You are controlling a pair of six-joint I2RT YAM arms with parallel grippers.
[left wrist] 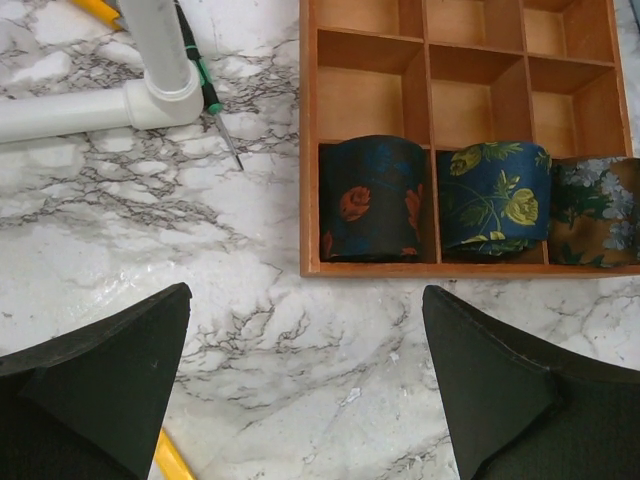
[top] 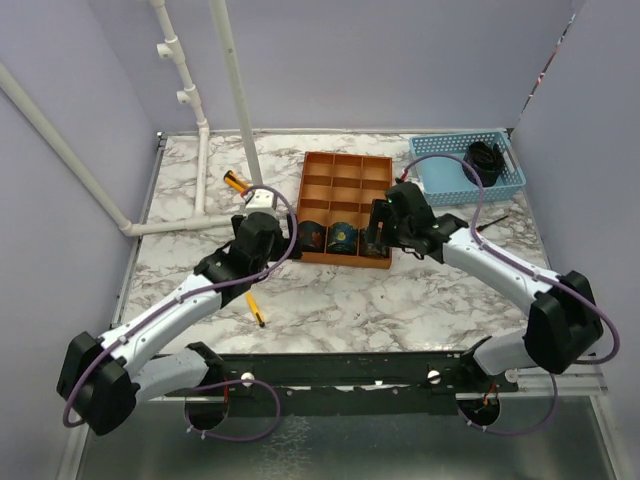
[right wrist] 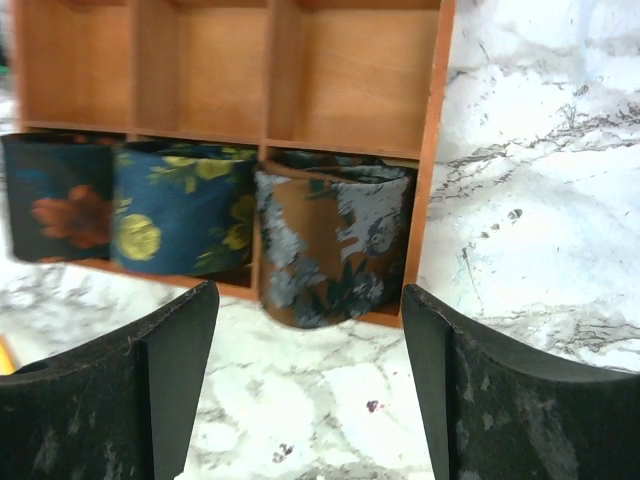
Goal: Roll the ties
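Note:
Three rolled ties fill the front row of the wooden compartment box (top: pixel 315 170). On the left is a dark tie with red flowers (left wrist: pixel 372 200), in the middle a blue tie with yellow flowers (left wrist: pixel 495 200). The brown tie with grey flowers (right wrist: pixel 335 240) is in the right compartment, tilted, its lower edge bulging toward the front. My right gripper stands open over the front of that compartment, apart from the tie, nothing between its fingers. In the left wrist view my left gripper is open and empty, left of the box's front.
A blue basket (top: pixel 440 183) with a black coil (top: pixel 484 163) stands at the back right. White pipes (left wrist: pixel 70 114) and a green-handled screwdriver (left wrist: pixel 207 92) lie left of the box. A yellow tool (top: pixel 255 309) is in front; the front middle table is bare.

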